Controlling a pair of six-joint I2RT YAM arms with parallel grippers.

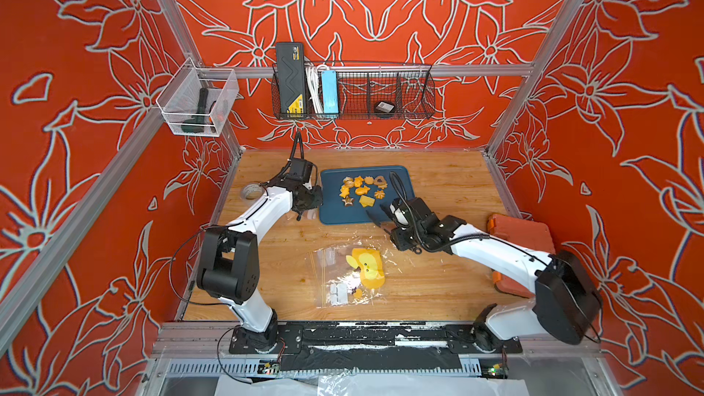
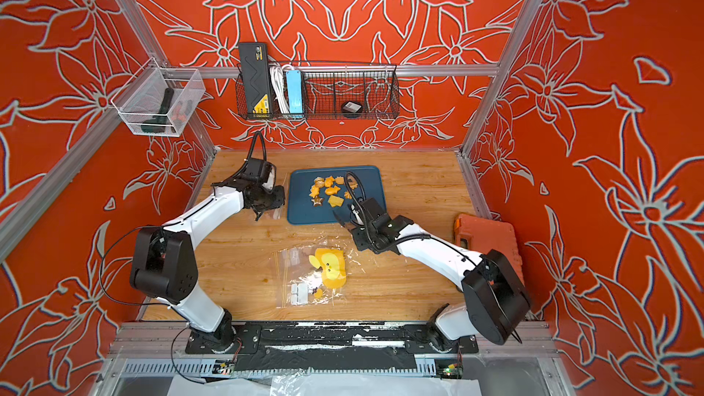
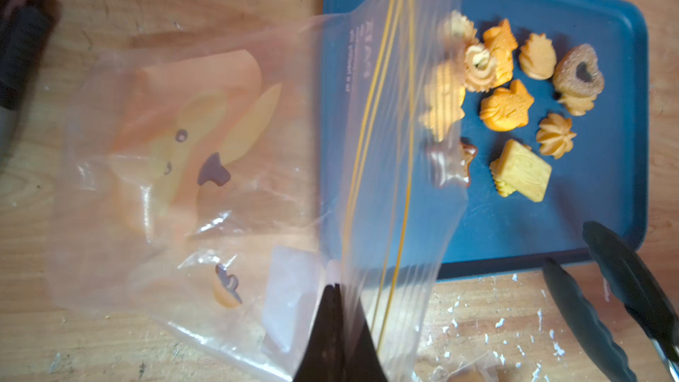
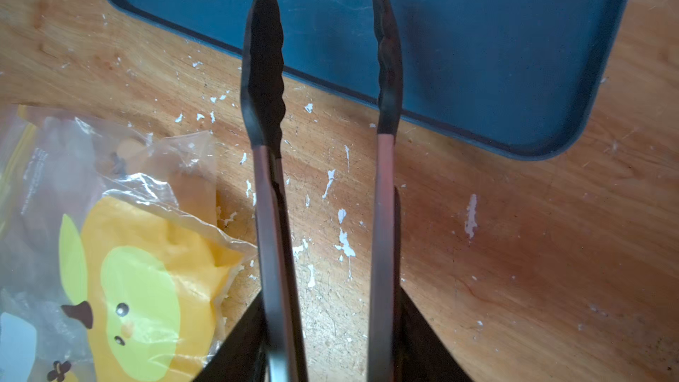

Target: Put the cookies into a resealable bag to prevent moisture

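My left gripper is shut on the edge of a clear resealable bag (image 3: 212,120) with yellow zip lines, close to its mouth. The bag's mouth end overlaps the left side of the blue tray (image 3: 608,191). Several cookies of mixed shapes lie on that tray, among them a square cookie (image 3: 522,171) and a heart-shaped cookie (image 3: 578,70). My right gripper is closed round the arms of a pair of tongs (image 4: 263,77). The tongs' black tips stand apart over the tray's near edge, with nothing between them.
Another clear bag with a yellow print (image 4: 141,297) lies flat on the table before the tray. An orange case (image 1: 524,238) stands at the right, a tape roll (image 1: 250,191) at the left. White flecks dot the wood near the tray.
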